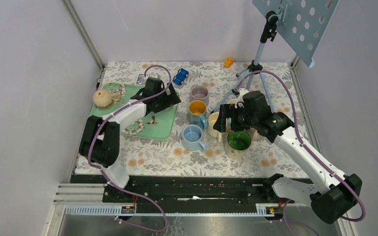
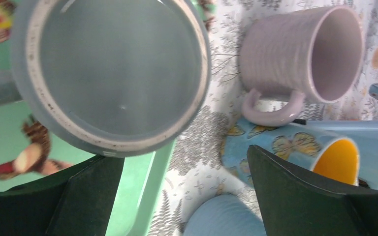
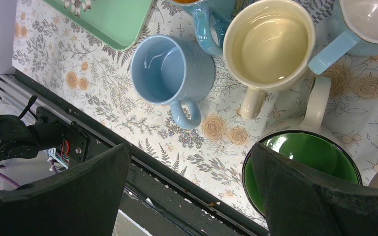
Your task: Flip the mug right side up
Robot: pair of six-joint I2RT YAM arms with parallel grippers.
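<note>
An upturned grey mug [image 2: 110, 69], its base facing up, stands on the green tray [image 1: 161, 127] right by my left gripper, which is open over it; in the top view that gripper [image 1: 173, 94] mostly covers the mug. My right gripper stands open over the group of mugs at the right, above a green-lined mug [image 3: 300, 162] and near a cream mug [image 3: 270, 49], with nothing seen held.
A pink mug [image 1: 199, 93], a blue-and-yellow mug [image 1: 197, 118] and a light blue mug [image 1: 193, 140] stand beside the tray. A toy car [image 1: 180, 76] and tripod [image 1: 255, 67] are behind. The front middle table is fairly clear.
</note>
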